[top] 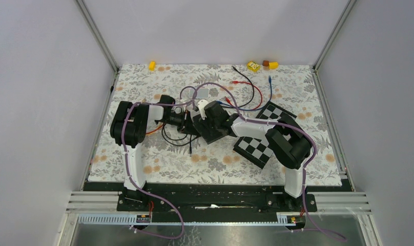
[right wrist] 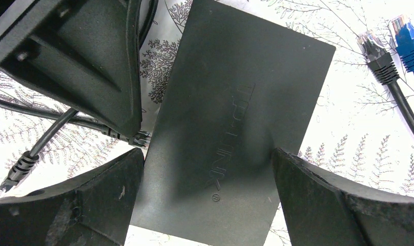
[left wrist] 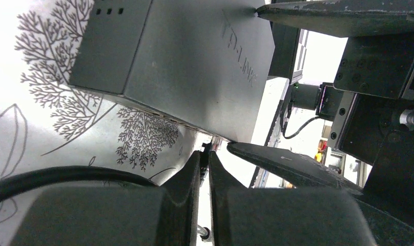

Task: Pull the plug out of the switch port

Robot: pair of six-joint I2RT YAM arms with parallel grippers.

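Note:
The dark switch (right wrist: 230, 123) lies in the middle of the table, with the right gripper over it, its open fingers reaching to either side. In the left wrist view, my left gripper is shut on a dark plug just below the port side of the switch (left wrist: 194, 61). The right gripper's fingertips (left wrist: 241, 149) touch the switch's top. A black cable's plug (right wrist: 128, 138) lies beside the switch, under the left gripper's housing; whether the gripped plug is still in the port is unclear.
Loose blue (top: 270, 87), red (top: 259, 92) and black cables lie behind the switch. A checkered board (top: 253, 151) is at the right, under the right arm. The front middle of the table is clear.

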